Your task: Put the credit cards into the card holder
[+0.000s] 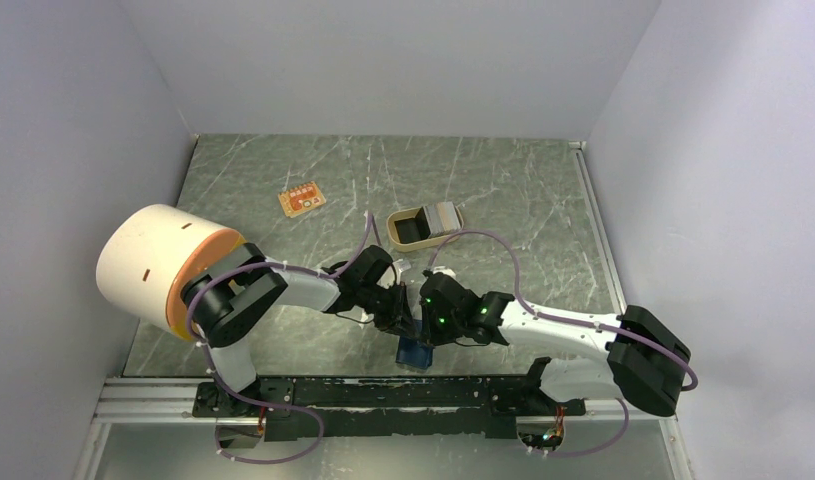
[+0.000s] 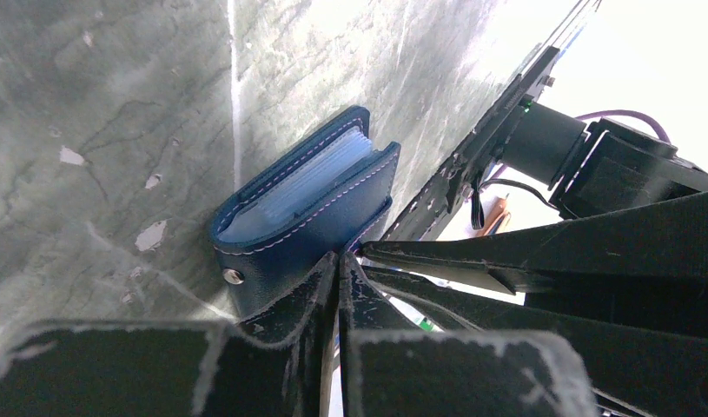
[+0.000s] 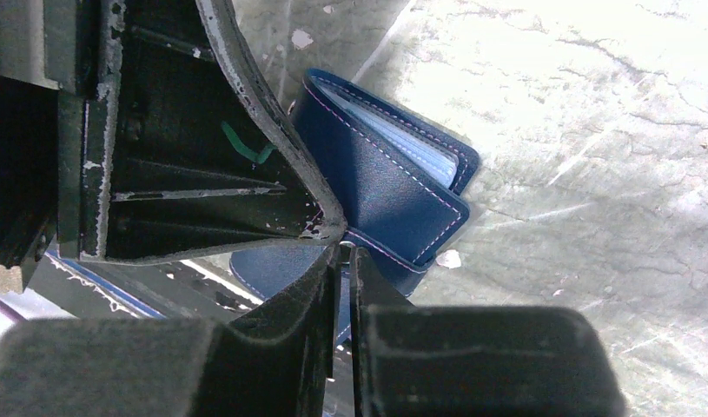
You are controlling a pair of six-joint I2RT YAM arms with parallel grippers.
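Observation:
A navy card holder (image 1: 413, 352) with stitched edges and pale plastic sleeves lies at the table's front centre, under both grippers. In the left wrist view its body (image 2: 289, 234) has a snap stud on the near side; my left gripper is shut on its outer edge by the strap. In the right wrist view, the holder (image 3: 385, 182) shows its flap and strap; my right gripper has its fingertips close together at the strap, and whether anything is between them is unclear.
A tan box (image 1: 408, 228) with pale cards stands behind the grippers. An orange card pack (image 1: 301, 197) lies at back left. A large white roll (image 1: 148, 260) stands at the left. The back and right of the table are mostly clear.

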